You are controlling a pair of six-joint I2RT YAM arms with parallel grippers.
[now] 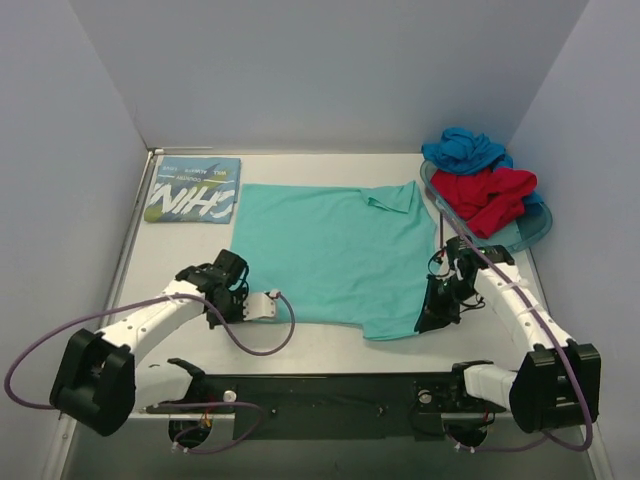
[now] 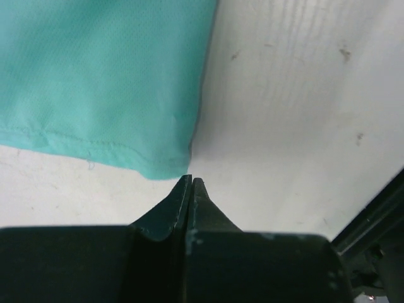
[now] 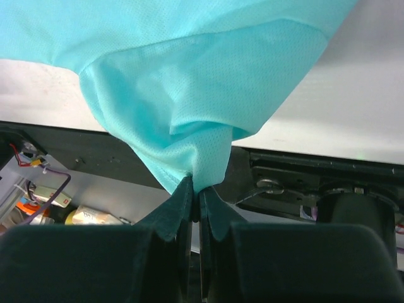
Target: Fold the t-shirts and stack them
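Note:
A turquoise t-shirt [image 1: 325,250] lies spread over the middle of the table, a small flap turned over at its far right corner. My right gripper is shut on the near right edge of the t-shirt, whose cloth [image 3: 189,107] bunches and rises into the fingertips. At the near left corner, my left gripper is also shut. Its tips meet right beside the corner of the cloth [image 2: 161,161], and no fabric shows between them. From above, the left arm partly covers that corner.
A bin [image 1: 520,237] at the far right holds a red garment [image 1: 485,197] and a blue garment [image 1: 465,150]. A printed, folded green-blue cloth [image 1: 193,190] lies at the far left. The white tabletop [image 1: 300,355] is bare along the front edge.

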